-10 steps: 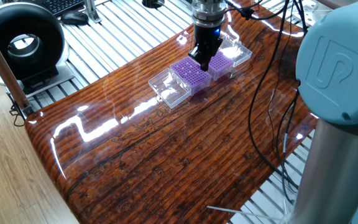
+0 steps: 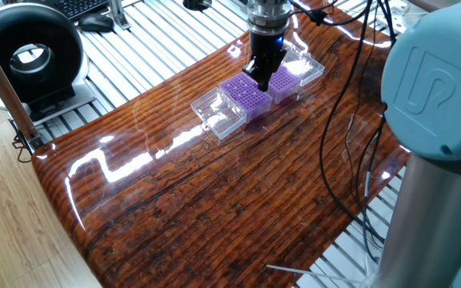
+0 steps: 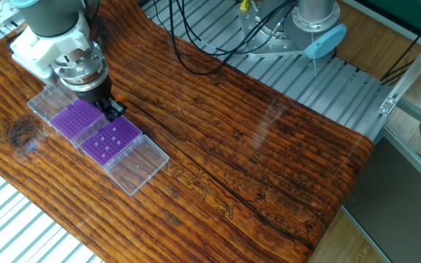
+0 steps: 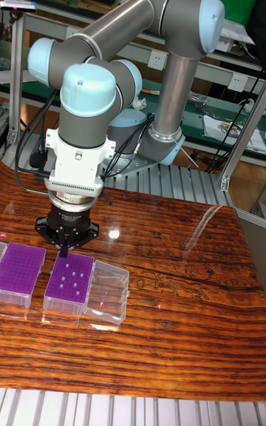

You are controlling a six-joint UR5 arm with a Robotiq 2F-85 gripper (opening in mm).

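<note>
Two purple racks stand side by side in clear boxes on the wooden table. One purple rack [image 3: 112,139] carries several small clear tubes, grouped over its middle. The other rack [image 4: 21,268] shows no tubes that I can make out. My black gripper [image 4: 64,251] points down just over the back edge of the rack with tubes, near the side facing the other rack. From the side, the gripper [image 2: 263,85] hangs close to the gap between the two racks. Its fingertips look like one narrow dark tip; whether they touch or hold anything is too small to tell.
A clear open lid [image 3: 139,165] lies beside the tube rack, and another clear lid [image 2: 304,64] lies at the far end. Black cables [image 2: 344,120] hang by the arm. Most of the glossy wooden table [image 3: 240,161] is bare.
</note>
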